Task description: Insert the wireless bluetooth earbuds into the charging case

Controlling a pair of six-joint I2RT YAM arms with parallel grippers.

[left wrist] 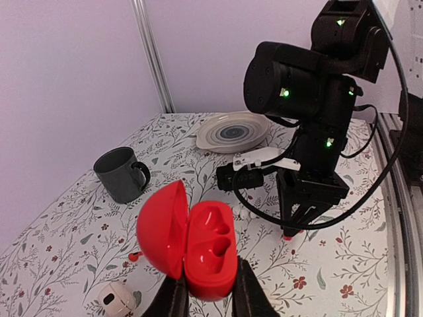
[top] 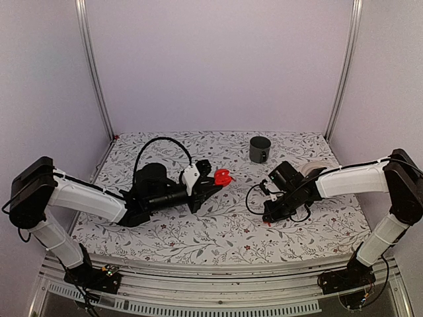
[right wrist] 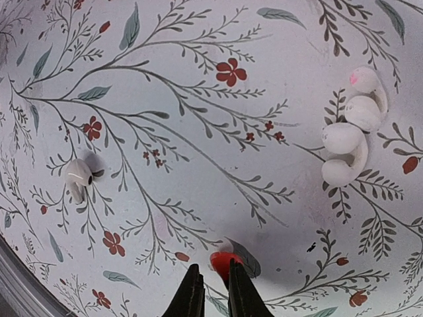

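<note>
My left gripper is shut on a red open charging case (left wrist: 208,244), held up with two empty-looking slots, in the middle of the top view (top: 222,177). My right gripper hangs low over the table at the right, its fingertips apart at a small red earbud (right wrist: 223,261); whether it touches it I cannot tell. White earbuds (right wrist: 360,109) lie to the right in the right wrist view, another white earbud (right wrist: 79,177) to the left.
A dark mug (top: 260,148) stands at the back, a pale plate (left wrist: 218,142) at the back right behind the right arm. The front middle of the patterned table (top: 198,238) is largely clear.
</note>
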